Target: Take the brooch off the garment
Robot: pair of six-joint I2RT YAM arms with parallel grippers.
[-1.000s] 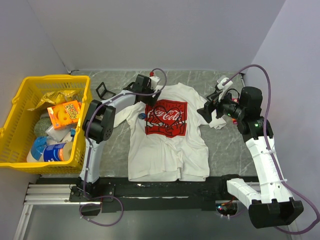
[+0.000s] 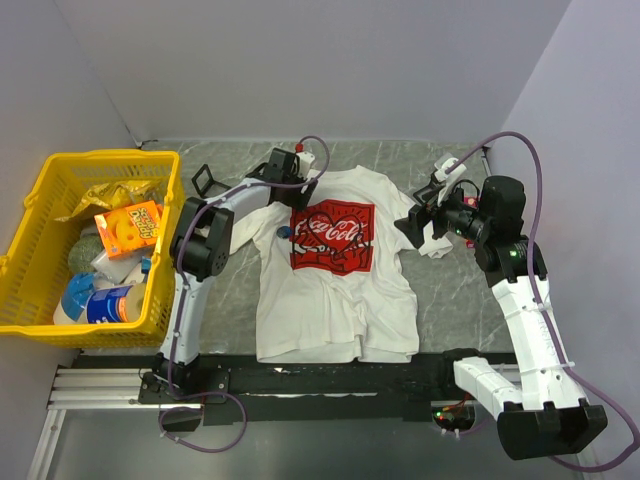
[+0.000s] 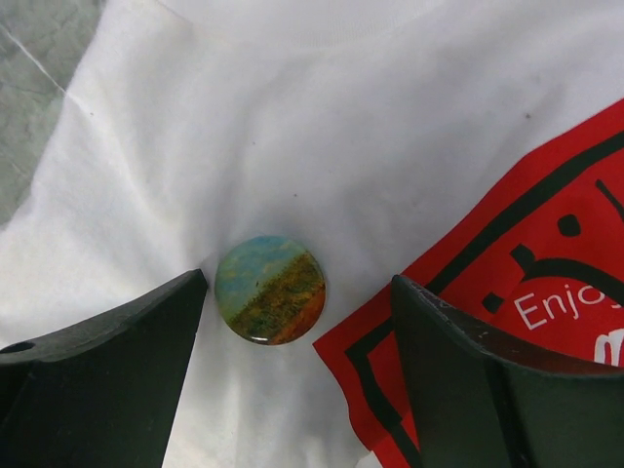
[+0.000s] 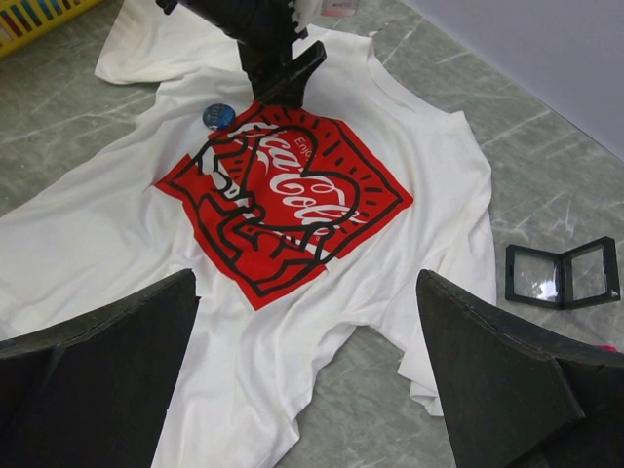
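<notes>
The round, glossy brooch (image 3: 270, 290) lies on the white garment (image 3: 283, 127), close to a corner of its red print. From above, the brooch (image 2: 285, 232) appears as a small blue disc at the print's left edge; it also shows in the right wrist view, left of the red print. My left gripper is open, and the brooch appears between its spread fingertips, nearer the left one, with no contact visible. In the top view, the left gripper (image 2: 301, 194) is over the garment's upper left. Off the right side, my right gripper stands open and empty.
A yellow crate (image 2: 165, 290) full of packages fills the left side. A small black open frame (image 2: 205, 183) lies on the grey table beyond the left arm. Bare tabletop (image 2: 455, 310) shows right of the garment.
The left gripper has shifted very slightly left within the last second. The garment, the brooch and the right arm look the same.
</notes>
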